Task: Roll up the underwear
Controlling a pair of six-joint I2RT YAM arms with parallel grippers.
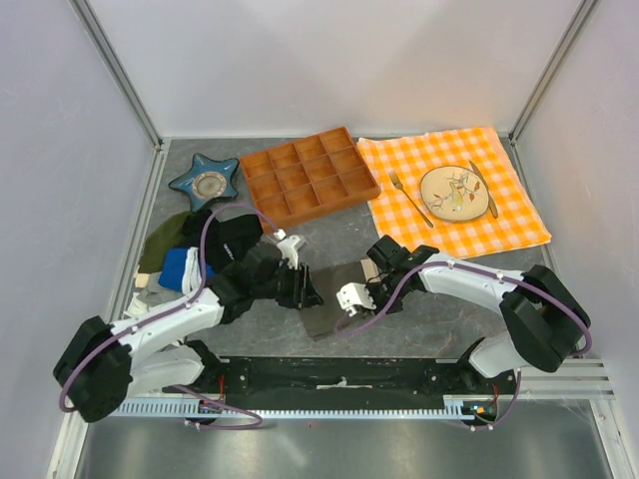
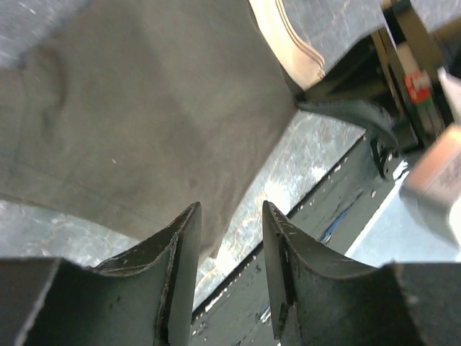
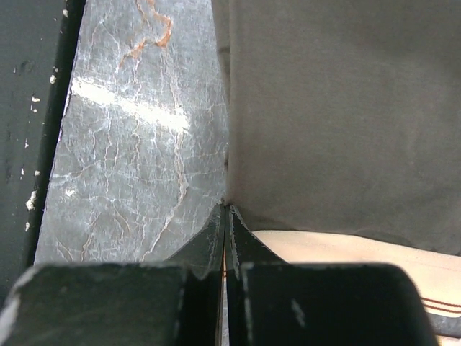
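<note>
Dark grey-brown underwear point(image 1: 327, 289) lies flat on the grey tabletop, its pale waistband along one side, also visible as a band point(image 3: 353, 252) in the right wrist view. My left gripper hangs over the near-left part of the fabric, part open, nothing seen between its fingertips. My right gripper is shut at the fabric's edge beside the waistband; whether cloth is pinched in its tips cannot be told.
A pile of clothes point(image 1: 165, 244) lies at the left, with a blue star dish point(image 1: 185, 182) behind it. A wooden compartment tray point(image 1: 300, 180) and a checked mat point(image 1: 399, 150) with plate, fork and knife fill the back. The table's front edge is close.
</note>
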